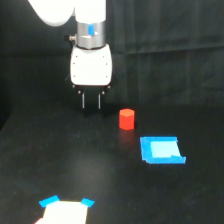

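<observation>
From the top of the camera view my gripper (91,101) hangs with its two thin fingers pointing down. A dark gap shows between the fingers, and nothing is in it. Right of the gripper and a little lower in the picture, a red block (127,119) rests on the black table, clear of the fingers. Further right and nearer the camera lies a white square with a blue tape border (163,139); its inside is bare.
At the bottom left edge is a pale object (65,212), cut off by the frame, with blue tape pieces (87,202) at its corners. Dark curtains (165,70) close off the back. Most of the black table (130,180) is free.
</observation>
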